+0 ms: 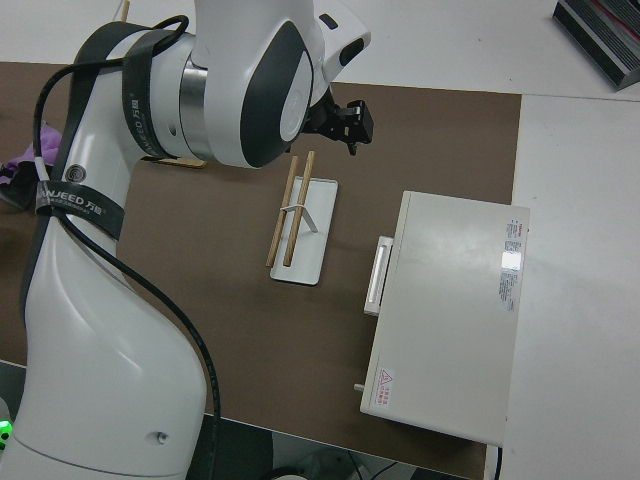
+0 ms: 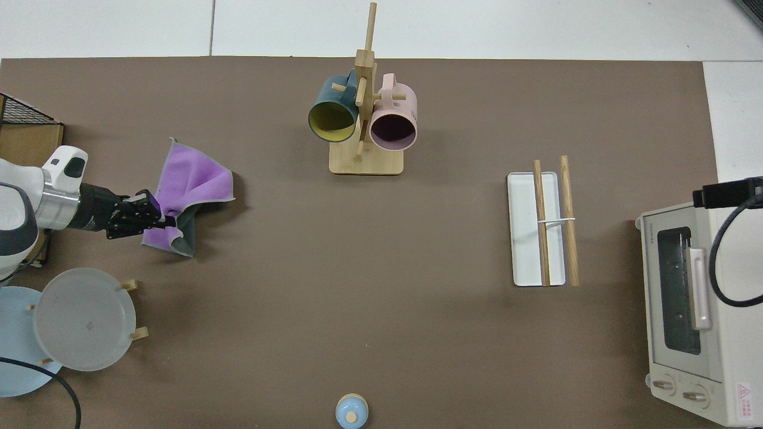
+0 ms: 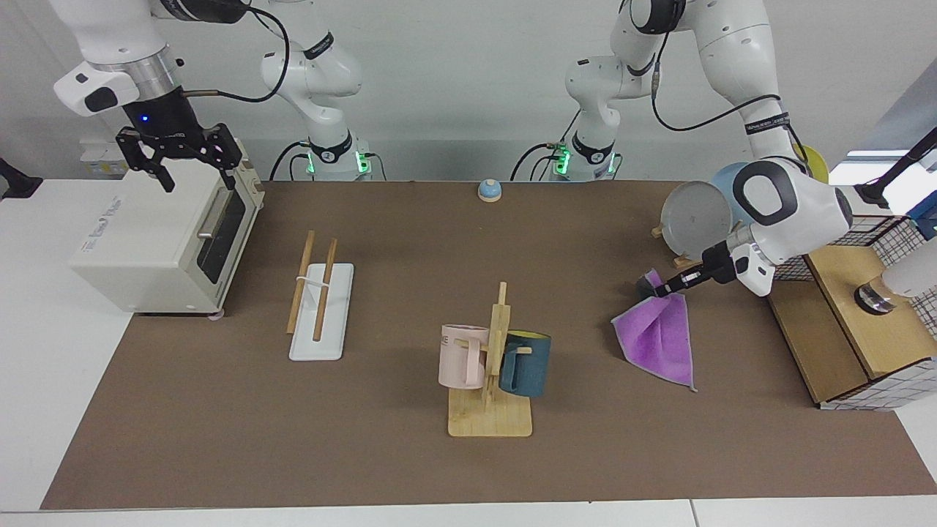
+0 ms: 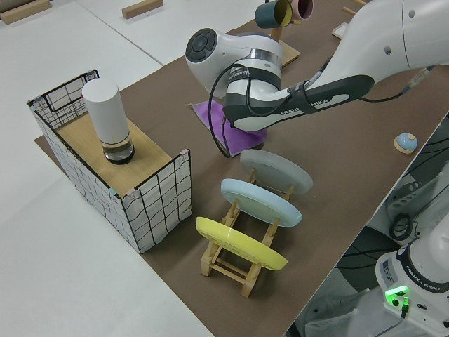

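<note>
A purple cloth [image 2: 186, 182] with a grey underside lies on the brown mat. My left gripper [image 2: 164, 221] is at the cloth's left part, with a grey edge raised beside it; in the left view it [image 3: 663, 286] touches the cloth, but whether its fingers are shut on it cannot be seen. My right gripper [image 3: 184, 158] hangs over the white oven [image 3: 140, 246], open.
A wooden tree [image 2: 365, 161] holds a blue mug and a pink mug. A plate rack [image 2: 84, 322], a wire basket with wooden shelf [image 4: 151, 160], a white stand with sticks [image 2: 522, 229] and a small blue item [image 2: 351, 410] stand around. The middle is clear.
</note>
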